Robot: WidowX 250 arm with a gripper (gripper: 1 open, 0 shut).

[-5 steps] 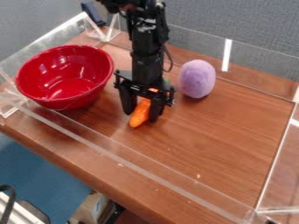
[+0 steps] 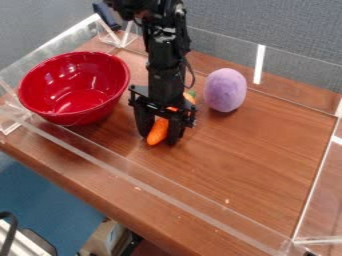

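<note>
My black gripper (image 2: 163, 112) is lowered to the tabletop in the middle of the view, its fingers around an orange carrot-like object (image 2: 158, 131). Whether the fingers are closed on it is hard to tell. Part of the object is hidden behind the gripper. A red bowl (image 2: 74, 96) stands just to the left, and a purple oval object (image 2: 226, 90) sits to the right and behind.
The wooden table (image 2: 227, 180) is clear at the front and right. Clear plastic walls (image 2: 321, 200) run along its edges. A grey backdrop stands behind.
The gripper has shifted very slightly left over the orange object, which stays in nearly the same place. The bowl and purple object have not moved.
</note>
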